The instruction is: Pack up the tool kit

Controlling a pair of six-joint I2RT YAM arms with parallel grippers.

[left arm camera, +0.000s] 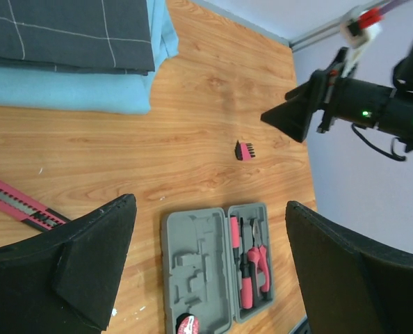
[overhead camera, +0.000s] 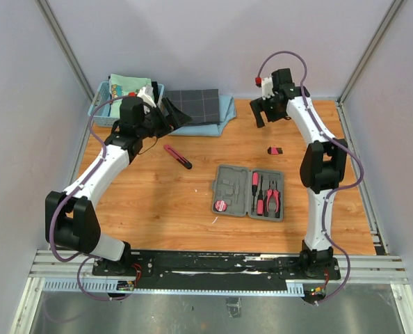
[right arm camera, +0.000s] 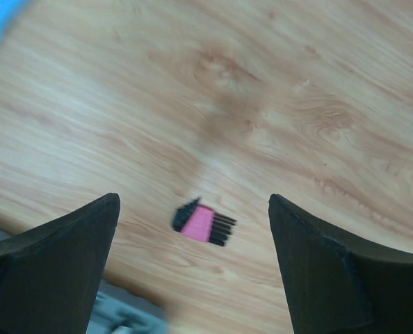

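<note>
The grey tool case [overhead camera: 224, 210] lies unfolded on the table. Its right half holds a screwdriver [overhead camera: 260, 206], pliers [overhead camera: 272, 198] and other red-and-black tools; a round red-and-white item [overhead camera: 220, 206] sits in the left half. Behind the case lies a small pink-and-black piece with black prongs [right arm camera: 199, 225], in the right wrist view between and beyond my open right gripper. A red-and-black utility knife [overhead camera: 177, 156] rests on the wood left of the case. My left gripper [overhead camera: 176, 115] is open above the table near the folded cloths, its fingers empty.
Folded dark checked cloth [overhead camera: 192, 106] and blue cloth [overhead camera: 227, 113] lie at the back. A blue basket [overhead camera: 101, 120] with cloth inside stands at the back left. The table's front left is clear.
</note>
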